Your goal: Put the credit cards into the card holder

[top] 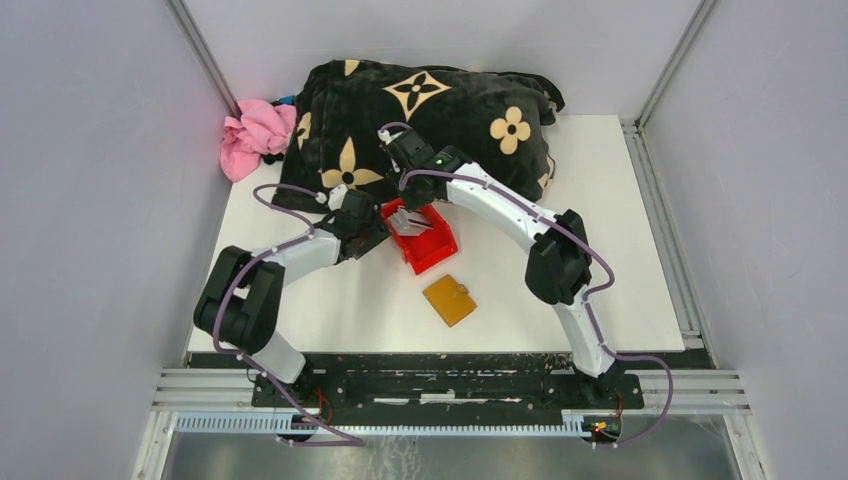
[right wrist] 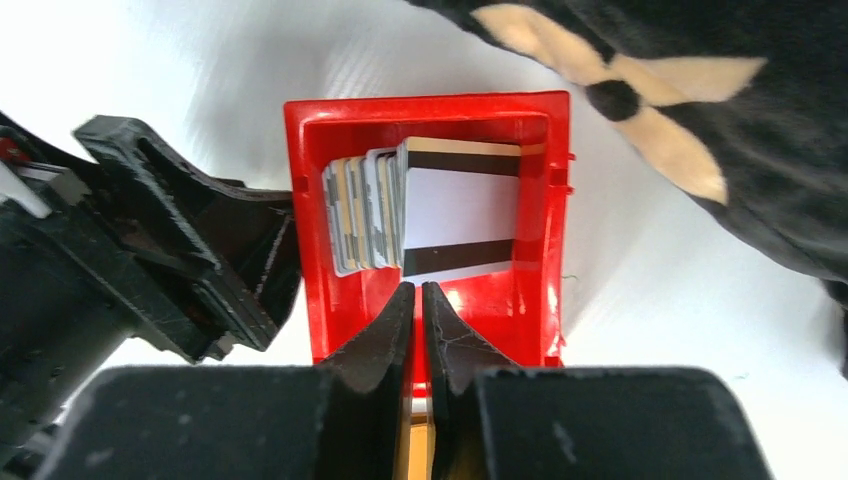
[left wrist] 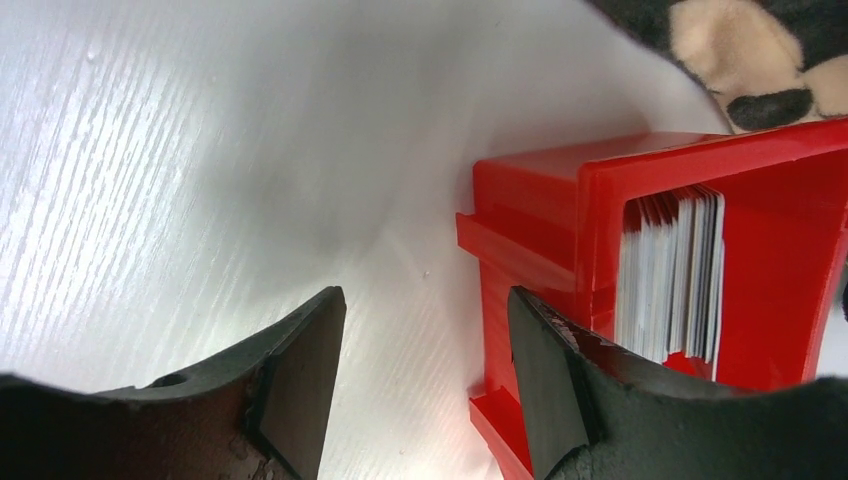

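A red card holder [top: 438, 248] sits in the middle of the table, with a stack of cards [right wrist: 460, 205] inside it, several standing on edge and one white card with dark stripes facing up. My left gripper is open beside the holder's left side, nothing between its fingers. My right gripper is above the holder, its fingertips close together with a narrow gap, no card visible between them.
An orange pad [top: 449, 300] lies in front of the holder. A dark patterned cushion [top: 450, 110] fills the back, with pink cloth [top: 255, 140] at the back left. The table's right side is clear.
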